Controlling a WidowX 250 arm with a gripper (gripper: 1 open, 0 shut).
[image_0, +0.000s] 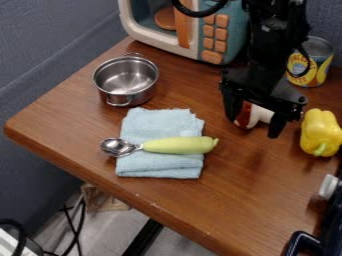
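My black gripper (253, 117) is low over the table, its fingers around a red-and-white toy mushroom (249, 115), which is mostly hidden behind them. Whether the fingers are closed on it I cannot tell. To its left, a scoop with a pale yellow-green handle (179, 145) lies across a folded light blue cloth (158, 170).
A steel pot (126, 88) stands at the back left, a toy microwave (171, 36) behind. A can (310, 70) and yellow pepper (319, 134) are at right, a black object (313, 243) at front right. The table's front left is clear.
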